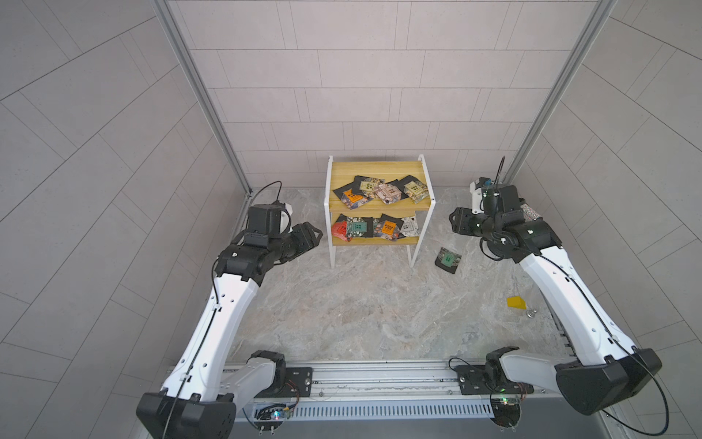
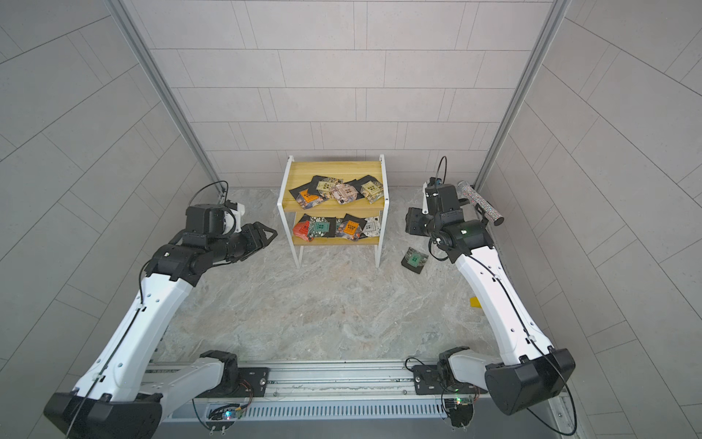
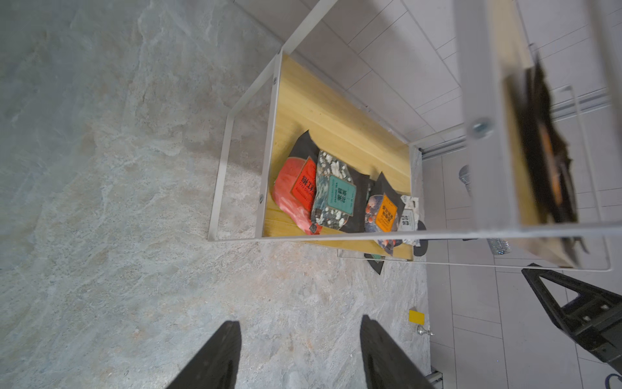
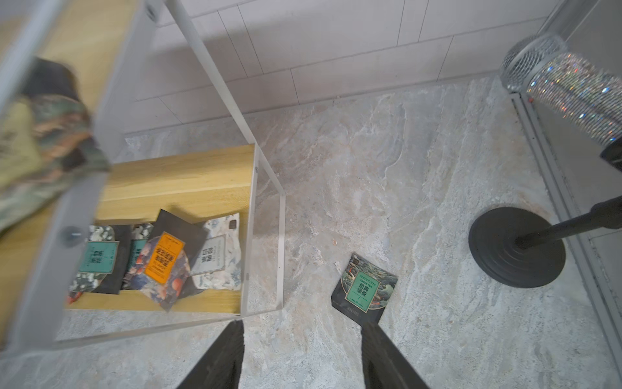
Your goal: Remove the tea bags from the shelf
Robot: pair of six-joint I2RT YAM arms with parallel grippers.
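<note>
A two-tier white-framed wooden shelf stands at the back centre, holding several tea bags on its upper board and more on the lower one, such as a red bag and an orange-labelled bag. A green-labelled tea bag lies on the floor right of the shelf. My left gripper is raised just left of the shelf, open and empty. My right gripper is raised to the shelf's right, above and near the loose bag, open with nothing between its fingers.
A glittery microphone on a round-based stand stands at the back right, behind my right arm. A small yellow object lies near the right wall. The marble floor in front of the shelf is clear.
</note>
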